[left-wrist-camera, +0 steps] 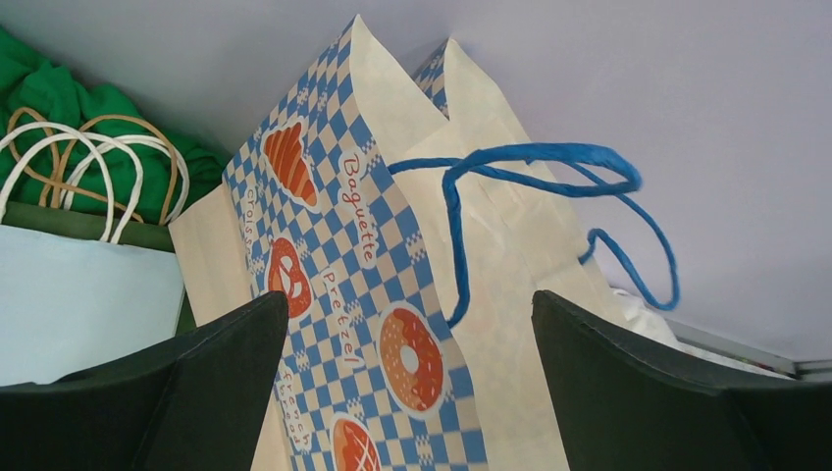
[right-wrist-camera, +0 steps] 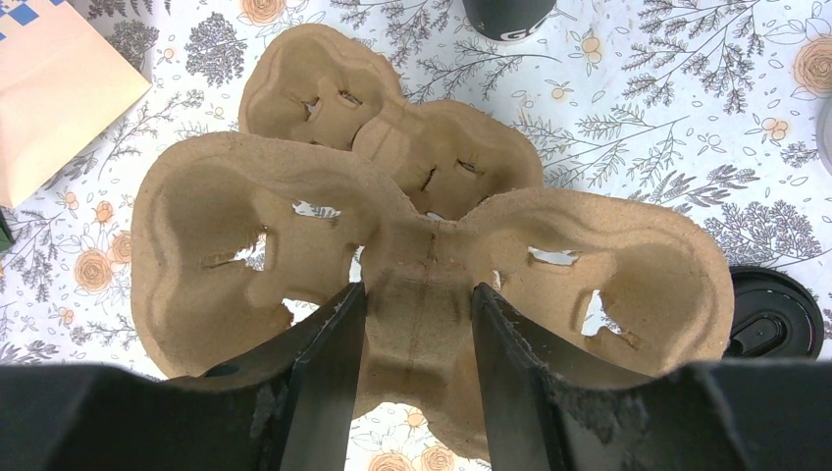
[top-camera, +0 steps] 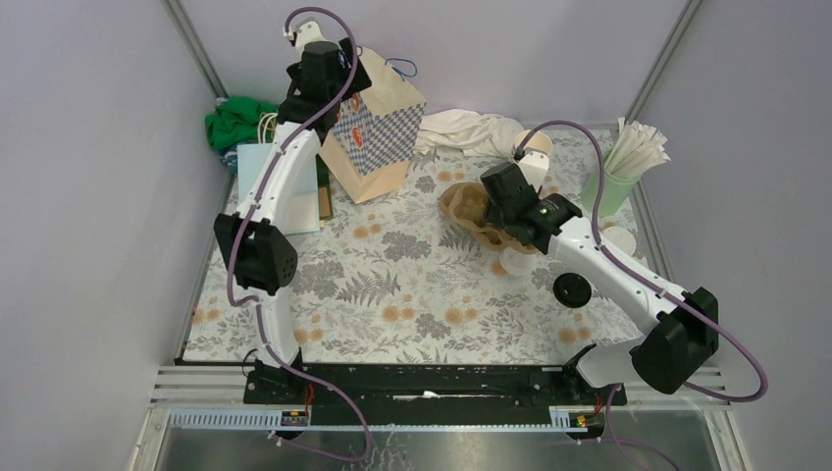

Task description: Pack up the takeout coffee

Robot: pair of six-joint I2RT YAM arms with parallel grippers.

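A tall checked paper bag (top-camera: 378, 132) with blue cord handles stands at the back; in the left wrist view its blue handles (left-wrist-camera: 510, 152) loop between the wide-open fingers of my left gripper, not gripped. My right gripper is shut on the middle of a brown molded cup carrier (right-wrist-camera: 235, 206), held over a second carrier (right-wrist-camera: 314, 83) on the table. A black cup (right-wrist-camera: 505, 12) stands beyond them, partly out of frame, and a black lid (top-camera: 572, 288) lies to the right.
Flat bags (top-camera: 294, 211) and green cloth (top-camera: 235, 123) lie at the back left. A white cloth (top-camera: 461, 128), paper cups (top-camera: 536, 142) and a green straw holder (top-camera: 613, 191) are at the back and right. The table's middle and front left are clear.
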